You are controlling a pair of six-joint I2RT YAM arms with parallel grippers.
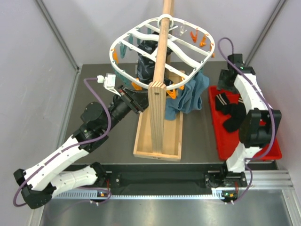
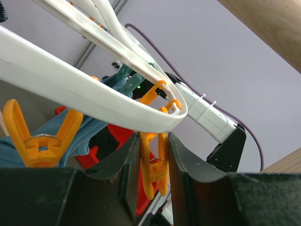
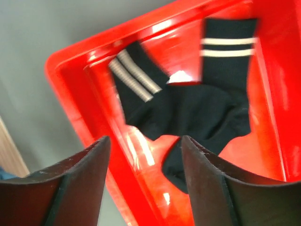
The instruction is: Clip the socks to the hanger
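A white round hanger with orange and teal clips hangs from a wooden stand. My left gripper is shut on an orange clip at the hanger's rim; no sock shows in that clip. Two black socks with white stripes lie in a red bin. In the right wrist view, one striped cuff lies near one wall and the other cuff near the opposite corner, their feet overlapping. Above them my right gripper stands open, nothing between its fingers.
The stand's post rises beside my left gripper from a wooden base. A blue cloth and something shiny black hang from the hanger. Grey table shows between base and bin.
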